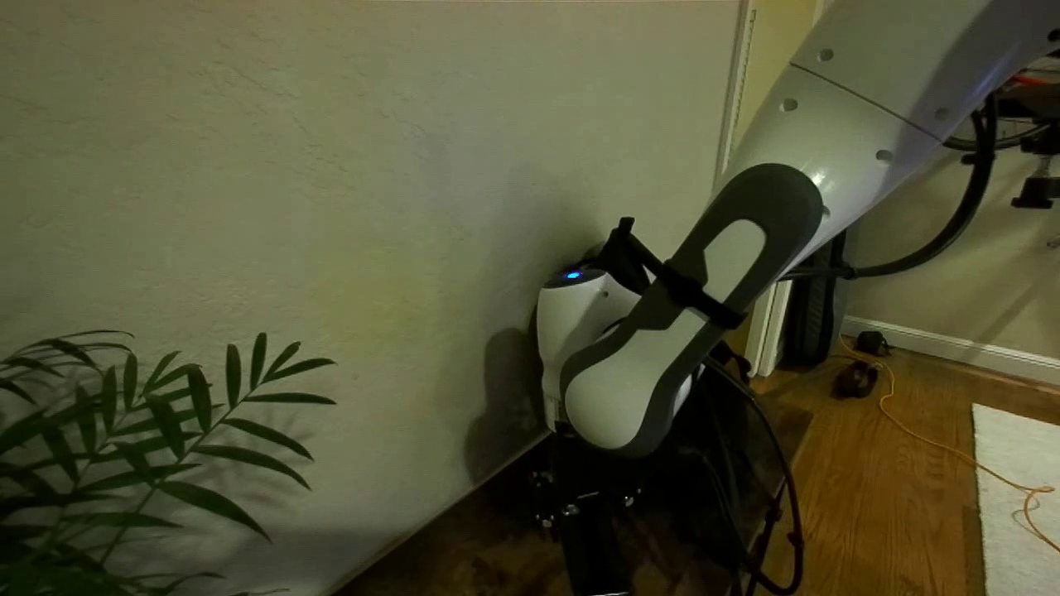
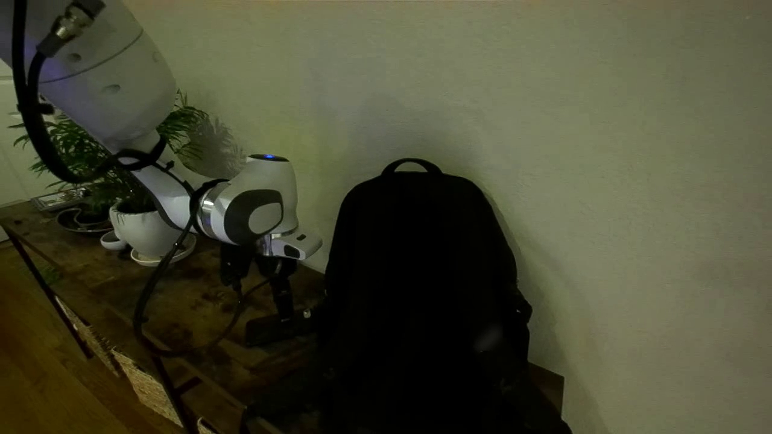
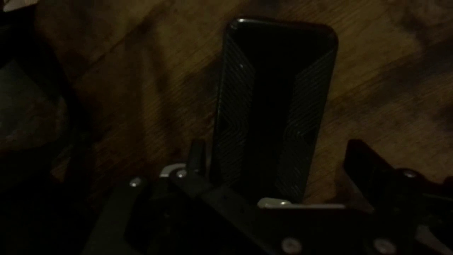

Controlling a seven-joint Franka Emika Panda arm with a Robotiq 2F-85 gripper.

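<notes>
A long black case-like object (image 3: 271,110) with rounded corners and ribbed sides lies flat on the dark wooden tabletop (image 3: 382,106). My gripper is open above its near end, one finger (image 3: 197,156) close by the object's left edge and the other well clear of its right edge. Nothing is gripped. From the second exterior view, the gripper (image 2: 286,311) points down by the black object (image 2: 268,331). The first exterior view shows the object (image 1: 594,556) only in part, and darkness hides the fingertips there.
A large black backpack (image 2: 427,289) stands close to the arm, against the wall. Behind the arm is a white pot (image 2: 145,228) with a leafy plant (image 1: 149,447). Some tabletop (image 2: 195,289) is bare. A dark cable (image 2: 145,304) loops beside the arm.
</notes>
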